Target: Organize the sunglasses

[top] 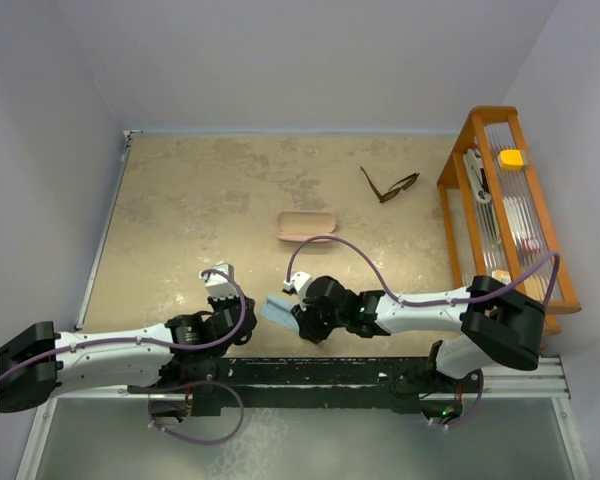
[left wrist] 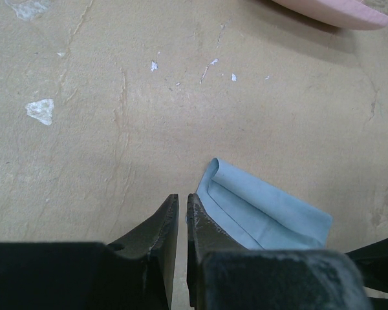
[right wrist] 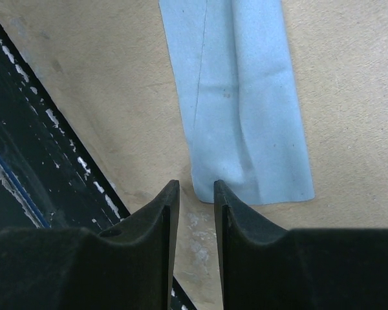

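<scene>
Brown sunglasses rest on the table toward the back right, in the top view. A pink open case sits mid-table, its edge also in the left wrist view. A folded pale blue cloth lies at the front; in the right wrist view its near end is just at my right gripper, whose fingers stand apart with nothing gripped. My left gripper is shut with nothing visible between its fingers, to the left of the cloth.
A wooden rack with small items, including a yellow block, stands along the right side. The back left and left of the table are clear. The dark front edge of the table runs close by my right gripper.
</scene>
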